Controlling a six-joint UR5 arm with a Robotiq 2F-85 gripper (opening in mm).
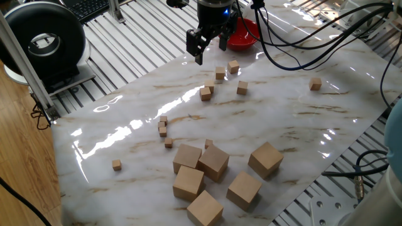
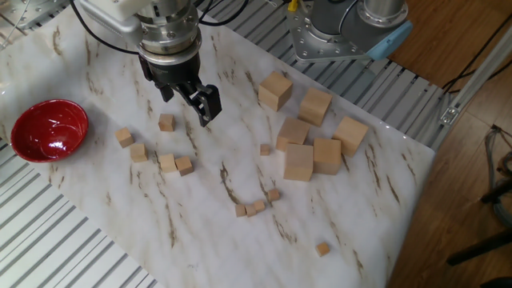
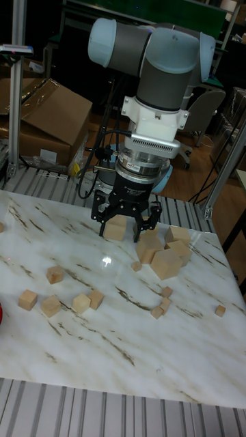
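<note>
My gripper hangs above the table with its fingers spread wide and nothing between them; the same gripper shows from the front in exterior view 3. Big wooden cubes stand in a loose cluster, among them a front cube and a right-hand cube. Medium cubes, such as this one, lie between the cluster and a red bowl. Tiny cubes form a short row, with a lone tiny cube off to one side. The bowl's inside looks empty in exterior view 2.
Marble-patterned sheeting covers the table, with slatted metal along its edges. Dark cables loop over the far side in exterior view 1. Open surface lies between the cube groups. One medium cube sits apart on the right.
</note>
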